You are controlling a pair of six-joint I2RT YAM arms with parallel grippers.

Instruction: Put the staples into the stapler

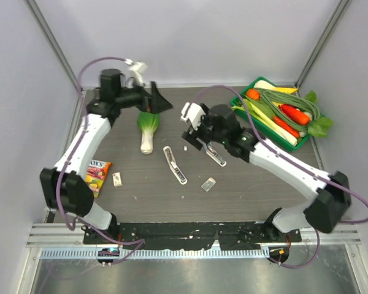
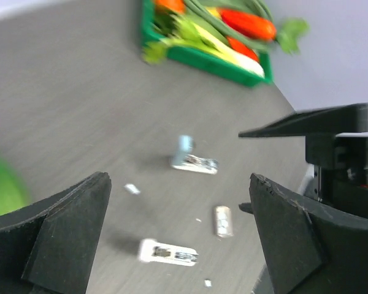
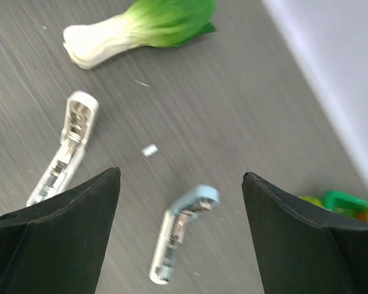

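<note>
A blue-topped stapler lies opened on the table, partly hidden by the right arm in the top view; its blue arm stands bent away from its base. To its left is an opened white stapler, its long channel showing. A small silvery strip, perhaps staples, lies between the two. My right gripper hovers over the blue-topped stapler's upper end, open and empty. Farther up and left, my left gripper is open, nothing between its fingers, clear of both staplers.
A small pale box lies nearer the front, another at left beside a snack bag. Under the left gripper is a leafy green vegetable. A green basket of vegetables fills the back right. The front middle is clear.
</note>
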